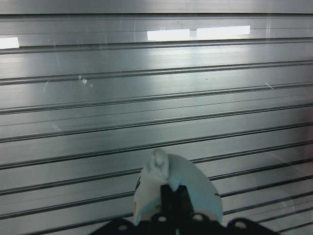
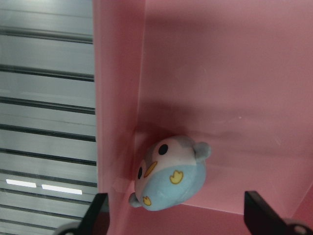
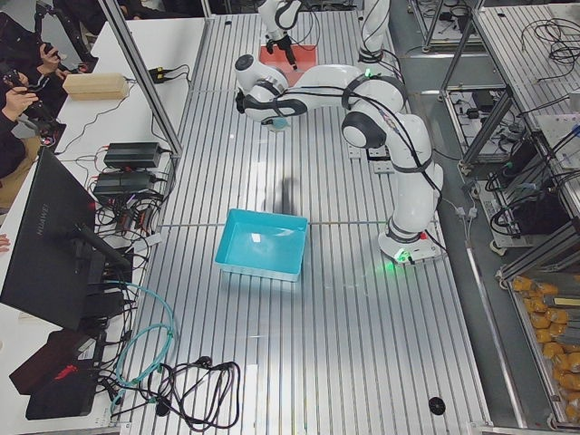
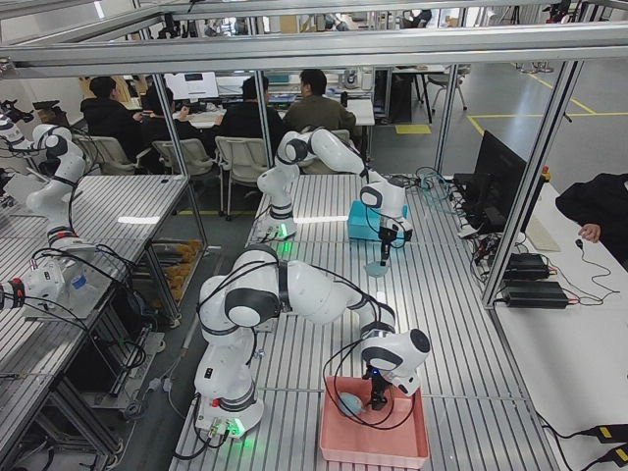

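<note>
My left gripper is shut on a pale blue and white plush toy [image 1: 200, 191], held above the bare slatted table between the two bins; it shows small in the camera right view [image 4: 376, 267]. My right gripper stands open over the pink bin [image 2: 220, 68]. A round plush toy [image 2: 171, 181] with eyes, beak and yellow feet lies inside that bin against its side, between and beyond the open fingers. A turquoise bin [image 3: 261, 245] stands empty on the table, nearer in the camera left view.
A monitor [image 3: 50, 236], power supplies and coiled cables [image 3: 195, 390] line the table's left side in the camera left view. The table around the turquoise bin is largely clear.
</note>
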